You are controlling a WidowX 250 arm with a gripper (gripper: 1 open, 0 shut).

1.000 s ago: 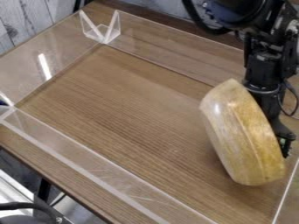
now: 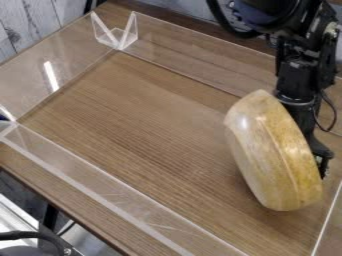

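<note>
A large, pale yellow, rounded object point(image 2: 271, 150) with a smooth, glossy surface stands tilted at the right of the wooden tray floor, its long axis running from upper left to lower right. My black gripper point(image 2: 311, 150) is at the right edge, directly behind the object and against it. Its fingertips are mostly hidden by the object; it appears shut on it.
The wooden floor point(image 2: 127, 125) is bare across the left and middle. Clear plastic walls point(image 2: 47, 75) border it, with a clear bracket point(image 2: 116, 32) at the back left corner. Dark cables hang at the top right.
The arm and the yellow object have shifted slightly to the left, with the gripper still against the object.
</note>
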